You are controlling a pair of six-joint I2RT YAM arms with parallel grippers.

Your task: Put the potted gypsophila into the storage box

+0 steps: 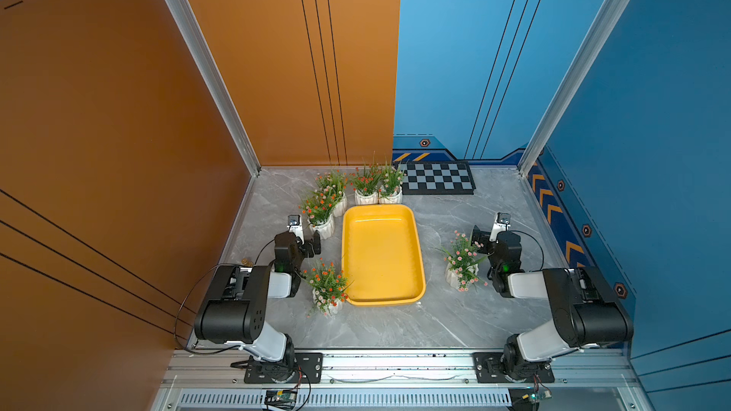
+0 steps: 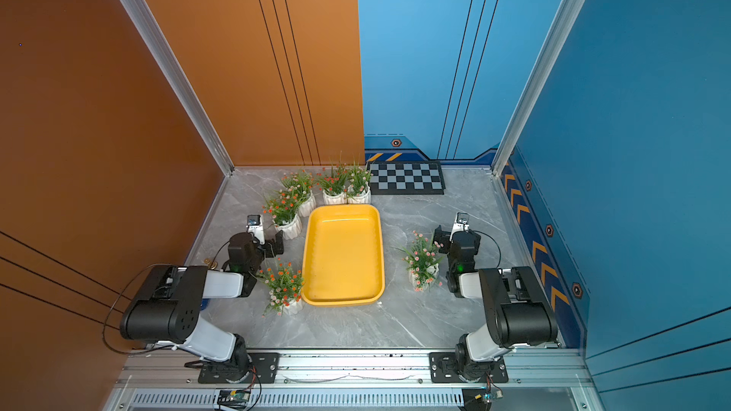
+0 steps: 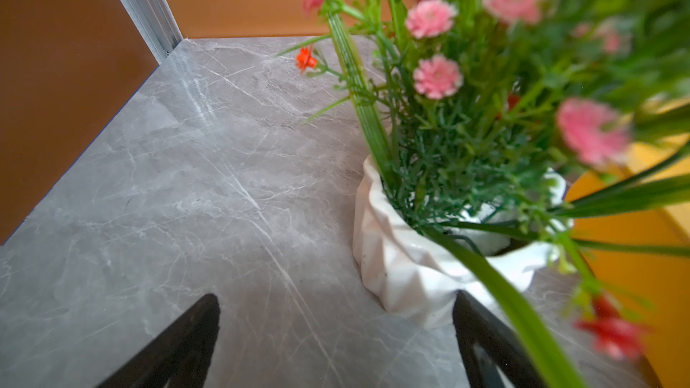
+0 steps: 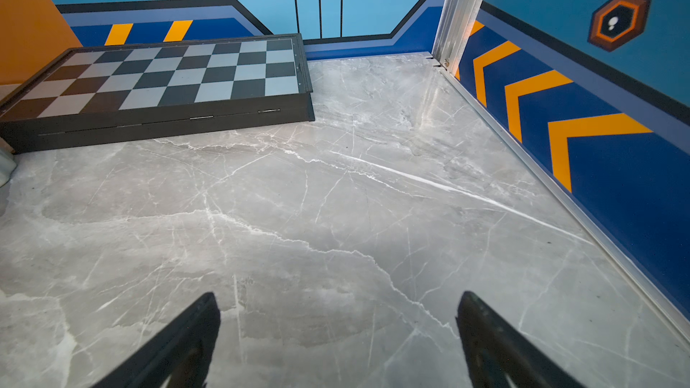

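Note:
An empty yellow box (image 1: 382, 255) lies in the middle of the table. Right of it stands a white-potted plant with pink flowers (image 1: 461, 260), beside my right gripper (image 1: 478, 239). At the box's front left is an orange-flowered pot (image 1: 327, 289). My left gripper (image 1: 310, 246) is between that pot and another orange-flowered pot (image 1: 320, 211) farther back. In the left wrist view, a white pot (image 3: 445, 273) stands just ahead of the open fingers (image 3: 188, 341), toward the right one. Only bare table shows between the open right fingers.
Behind the box, more potted plants (image 1: 366, 185) cluster at the back left. A black-and-grey checkerboard (image 1: 435, 178) lies at the back wall, right of them. The table's back right (image 4: 402, 194) and front are clear.

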